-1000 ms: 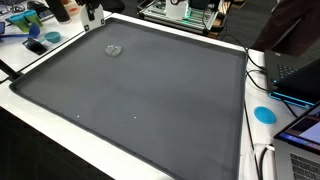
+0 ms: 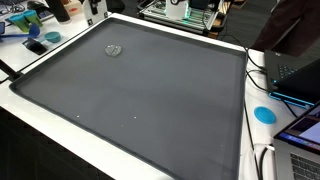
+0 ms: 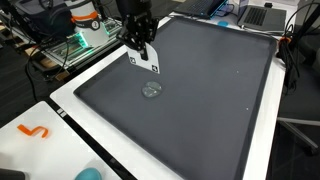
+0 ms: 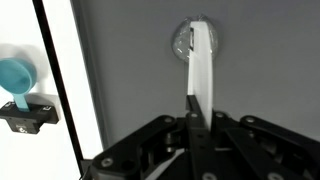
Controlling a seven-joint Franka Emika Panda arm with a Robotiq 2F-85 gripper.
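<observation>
In exterior view 2, my gripper [image 3: 146,45] is shut on a white card [image 3: 143,60] with small dark squares near its corners. The card hangs above the dark grey mat [image 3: 200,110]. Seen from the wrist, the white card [image 4: 203,70] appears as a narrow strip rising from between the fingers. A clear round dish [image 3: 152,89] lies on the mat, beyond the card from the wrist and partly covered by it there. The same dish [image 2: 113,50] shows uncovered in exterior view 1, where the gripper is mostly cut off by the top edge.
Most of the mat [image 2: 140,110] is bare. A blue disc [image 2: 265,115] and laptops [image 2: 300,160] stand along the right side. Teal cups and small items, including a teal cup [image 2: 52,37], sit on the white table at the left. An orange piece [image 3: 33,131] lies off the mat.
In exterior view 1, the gripper and card at the top edge have shifted slightly. The clear dish has stayed in place.
</observation>
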